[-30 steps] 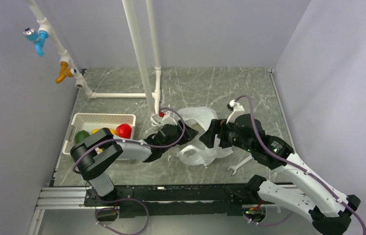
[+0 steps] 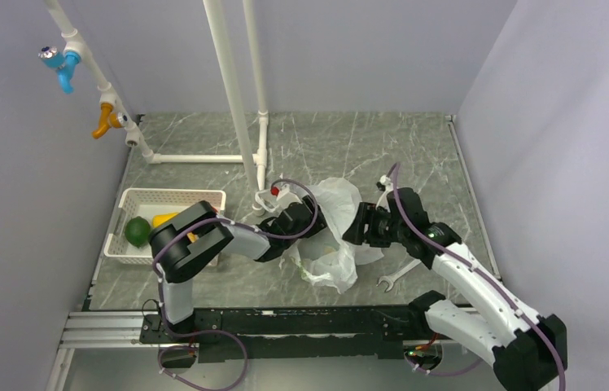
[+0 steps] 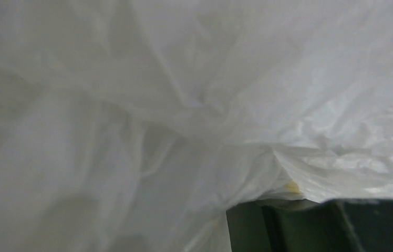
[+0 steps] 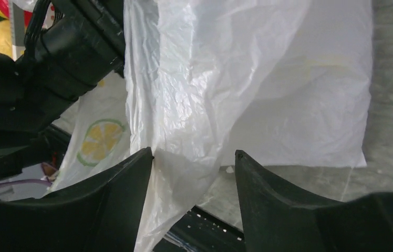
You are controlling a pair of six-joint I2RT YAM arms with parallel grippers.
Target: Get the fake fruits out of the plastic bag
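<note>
A crumpled white plastic bag (image 2: 332,269) lies mid-counter, its sheets filling the left wrist view (image 3: 194,79). My left gripper (image 2: 313,218) reaches into the bag from the left; its fingers are mostly covered by plastic. My right gripper stands at the bag's right side, its fingers apart with a fold of plastic between and over them. A printed lemon slice (image 4: 100,139) shows on the bag. Whether any fruit is inside cannot be seen.
A white basket (image 2: 130,248) at the left holds a green fruit (image 2: 138,231), a red one and yellow ones, partly behind my left arm. A wrench (image 2: 395,277) lies right of the bag. White pipes (image 2: 195,159) stand behind; the back right counter is clear.
My left arm has shifted right and forward into the bag, now covering the red fruit in the basket.
</note>
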